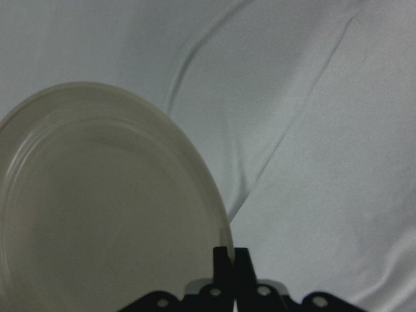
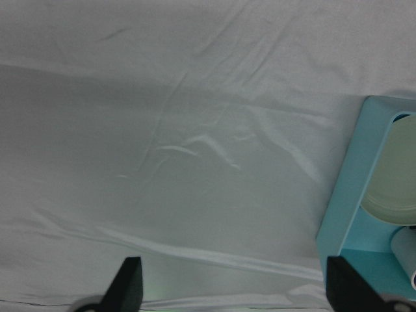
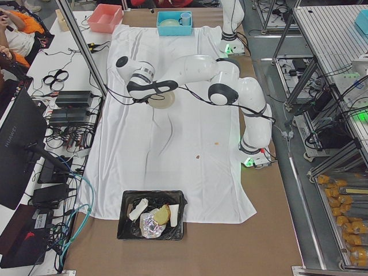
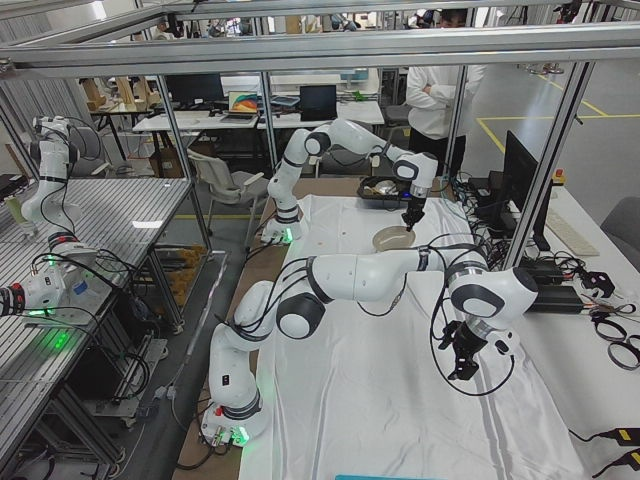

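A beige plate (image 4: 393, 238) (image 1: 110, 201) hangs or lies over the white cloth; in the camera left view it (image 3: 163, 102) is partly hidden by the arm. My left gripper (image 4: 413, 214) is shut on its rim. My right gripper (image 4: 466, 355) is open above the cloth, nothing between its fingers. Beside it in the right wrist view is a blue tub (image 2: 351, 175) (image 3: 175, 31) with a pale plate (image 2: 393, 169) and a cup (image 2: 404, 250).
A black bin (image 3: 123, 221) with food scraps and foil stands at the cloth's near end in the camera left view. The cloth (image 3: 172, 161) is otherwise largely clear. A metal frame, cables and electronics line the sides.
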